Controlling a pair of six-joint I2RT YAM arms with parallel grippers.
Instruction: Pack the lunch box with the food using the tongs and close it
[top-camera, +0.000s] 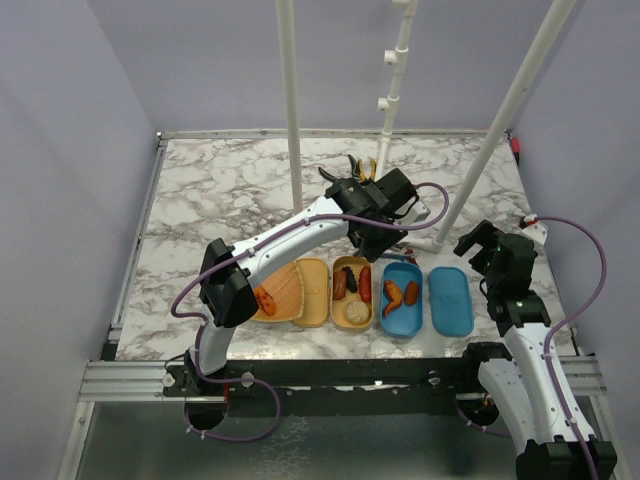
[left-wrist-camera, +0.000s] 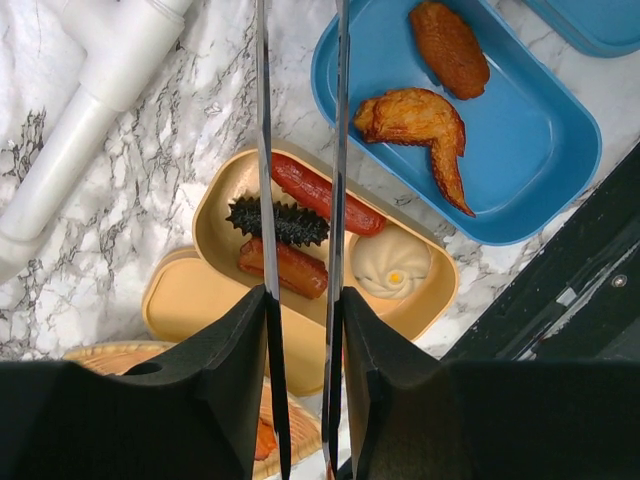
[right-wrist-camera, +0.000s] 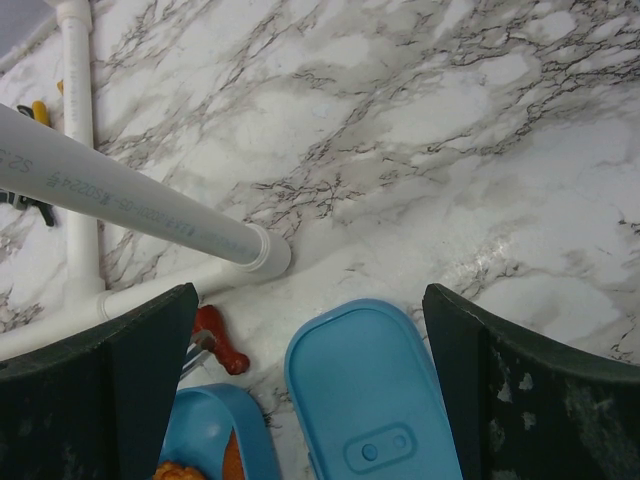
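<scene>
My left gripper holds metal tongs (left-wrist-camera: 264, 130) above a tan box (left-wrist-camera: 436, 288) containing a red sausage (left-wrist-camera: 366, 220), a browner sausage (left-wrist-camera: 295, 268), a dark sea cucumber (left-wrist-camera: 300, 228) and a bun (left-wrist-camera: 392, 270). What the tongs' tips hold is out of frame. A blue box (top-camera: 401, 322) holds a chicken wing (left-wrist-camera: 448, 170) and a brown piece (left-wrist-camera: 445, 50). A red item (right-wrist-camera: 225, 352) lies behind it, partly hidden. My right gripper stands open at the right.
A woven basket (top-camera: 288, 285) and tan lid (top-camera: 314, 305) lie left of the boxes, a blue lid (top-camera: 451, 300) right. White pipes (right-wrist-camera: 180, 215) rise behind them. The table's back is mostly clear.
</scene>
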